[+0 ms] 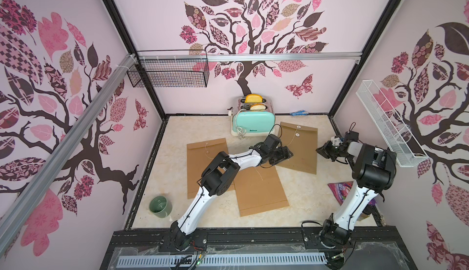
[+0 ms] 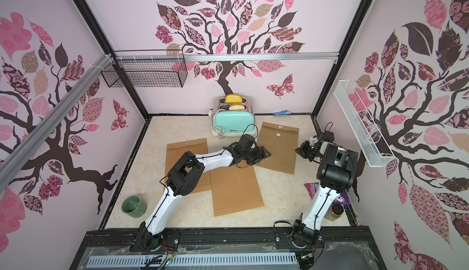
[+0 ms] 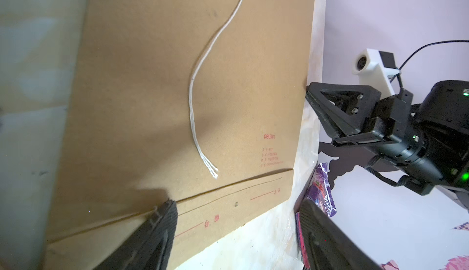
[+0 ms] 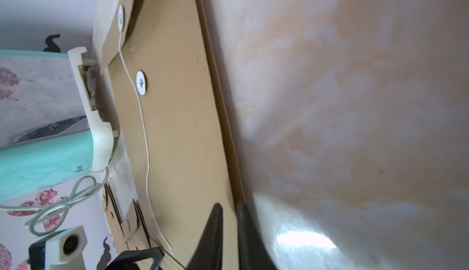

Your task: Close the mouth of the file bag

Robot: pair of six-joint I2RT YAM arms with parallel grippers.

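A brown file bag (image 1: 300, 147) with two white buttons, a string and a flap at its back end lies on the right half of the table, also filling much of the left wrist view (image 3: 136, 84). My left gripper (image 1: 283, 156) is over its left front area, open, fingers apart above the bag in the left wrist view. The white string (image 3: 192, 103) lies loose across the bag. My right gripper is at the bag's right side edge, its fingertips close together, part open; whether the edge is between them is unclear.
Two more brown bags (image 1: 259, 196) lie centre-left. A mint toaster (image 1: 253, 122) stands behind, a green mug (image 1: 159, 205) at front left, a purple packet (image 1: 337, 191) at front right. Bare table surrounds the mug and the right front.
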